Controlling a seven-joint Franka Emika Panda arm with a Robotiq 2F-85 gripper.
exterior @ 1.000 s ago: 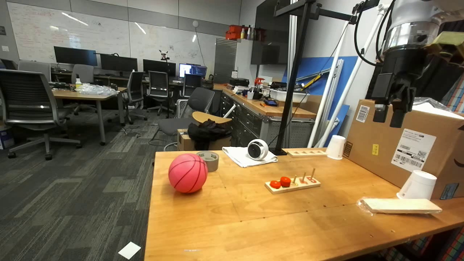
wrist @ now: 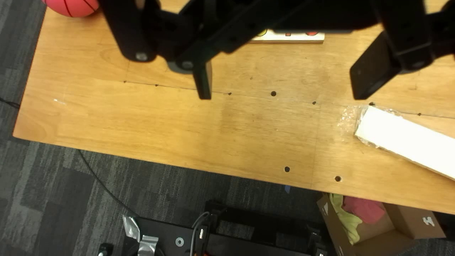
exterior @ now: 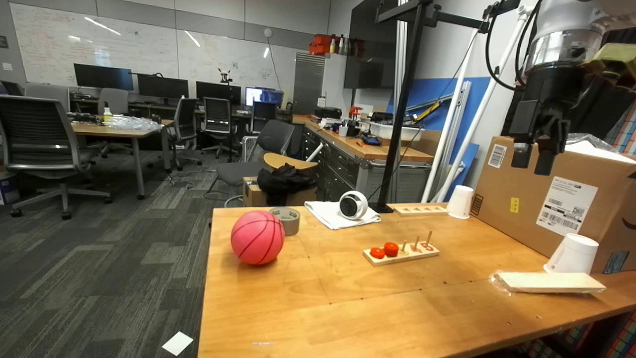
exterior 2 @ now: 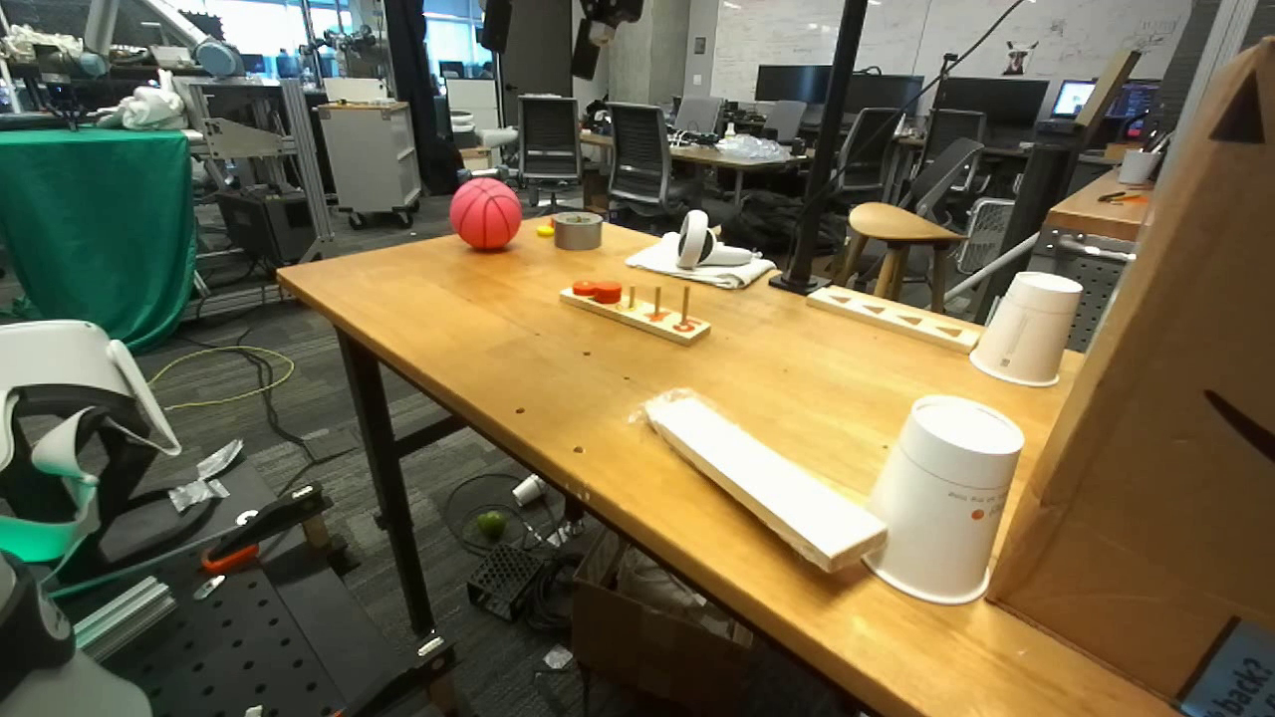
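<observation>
My gripper point(exterior: 532, 158) hangs high above the right side of the table, in front of the big cardboard box in exterior view 1. In the wrist view its two fingers point(wrist: 203, 81) stand wide apart, so it is open, with only tabletop and the edge of the peg board seen between them. A wooden peg board point(exterior: 411, 253) lies mid-table, with red rings point(exterior: 391, 248) on its left pegs and bare pegs at its right. Toward the far left corner sits a pink basketball point(exterior: 257, 237). A grey tape roll point(exterior 2: 579, 231) stands beside it, and a small yellow piece point(exterior 2: 545, 231) lies between them.
Two upturned white cups point(exterior 2: 950, 496) stand by the cardboard box point(exterior: 501, 179). A plastic-wrapped pale block point(exterior 2: 765, 478) lies near the front edge. At the back are a white headset point(exterior: 353, 205) on a cloth, a slotted wooden strip point(exterior 2: 893, 318) and a black pole point(exterior: 398, 113). The front-left tabletop is clear.
</observation>
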